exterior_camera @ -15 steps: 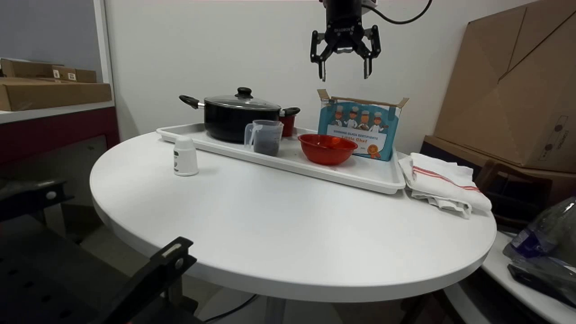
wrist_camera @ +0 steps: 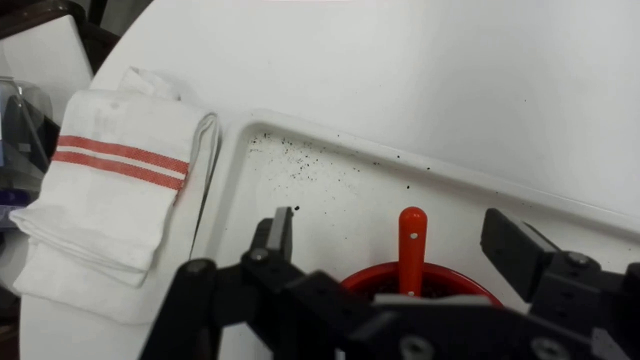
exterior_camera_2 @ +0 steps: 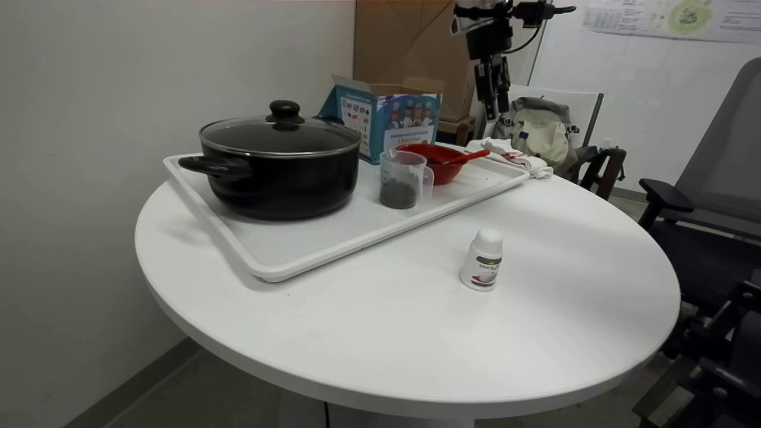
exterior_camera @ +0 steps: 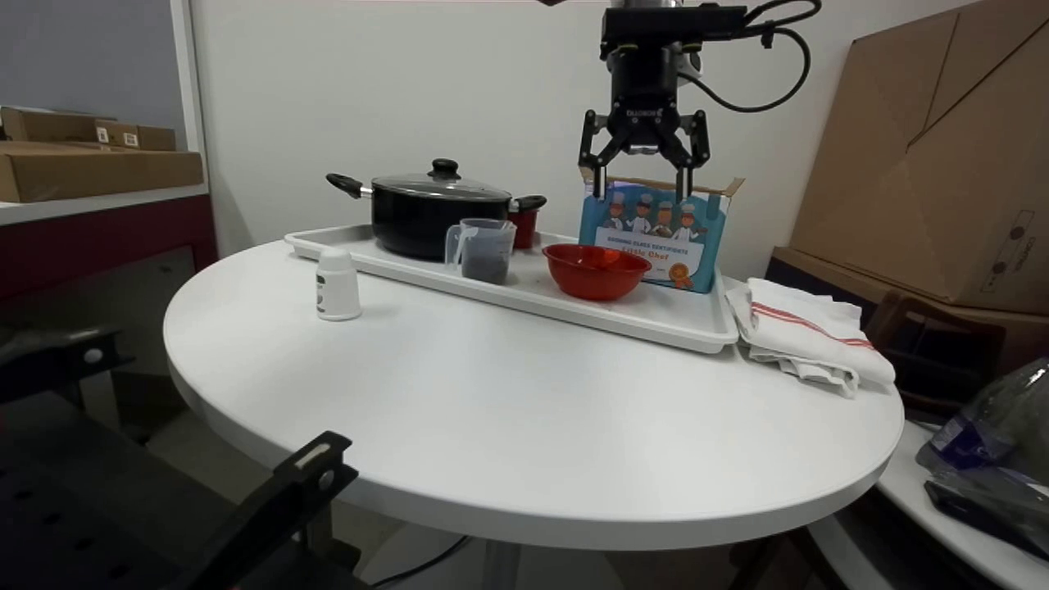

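My gripper (exterior_camera: 644, 192) hangs open above the right end of the white tray, nothing between its fingers. Below it a red bowl (exterior_camera: 590, 275) sits on the tray (exterior_camera: 649, 324). A red-handled utensil (wrist_camera: 412, 240) rests in the bowl, its handle sticking out over the rim; in the wrist view it shows between my spread fingers, lower down. Much of the bowl is hidden there by the gripper's body. Dark contents show inside the bowl, too little to identify. A clear measuring cup (exterior_camera_2: 401, 182) with dark stuff in it stands beside the bowl.
A lidded black pot (exterior_camera_2: 285, 171) fills the tray's other end. Behind the bowl stands an open blue box (exterior_camera: 654, 231). A folded white towel (wrist_camera: 120, 162) lies beside the tray, and a white bottle (exterior_camera_2: 483, 260) stands alone on the table. Dark crumbs dot the tray. The table's front is clear.
My gripper has come down and slightly to the right in exterior view 1, and its fingertips now overlap the blue box there. It stays open. The objects on the table have not moved.
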